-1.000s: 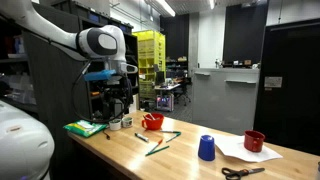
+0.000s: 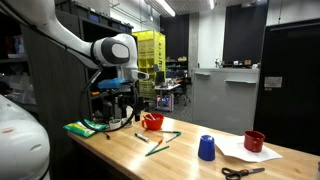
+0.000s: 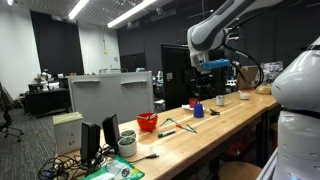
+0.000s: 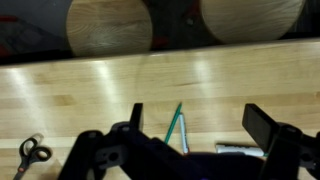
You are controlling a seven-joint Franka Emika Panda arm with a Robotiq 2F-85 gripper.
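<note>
No object is held by my gripper, whose black fingers stand wide apart in the wrist view. Below it on the wooden table (image 4: 85, 95) show a green pen (image 4: 174, 122), a blue-white pen (image 4: 184, 134) beside it, and a white marker (image 4: 240, 150) farther right. Black scissors (image 4: 33, 154) lie at the lower left of that view. In exterior view 1, the blue cup (image 2: 207, 148), red mug (image 2: 254, 141) and red bowl (image 2: 152, 121) stand on the table. The arm hangs over its left part, clear of the tabletop.
A green packet (image 2: 84, 129) lies at the left end of the table, with white pots near it. White paper (image 2: 238, 149) lies under the red mug. Two round stools (image 4: 109, 25) stand beyond the table edge. Bare wood shows at the table's front.
In exterior view 1 the arm has swung to the right, and the wrist with the gripper has moved right with it. The table objects look unmoved.
</note>
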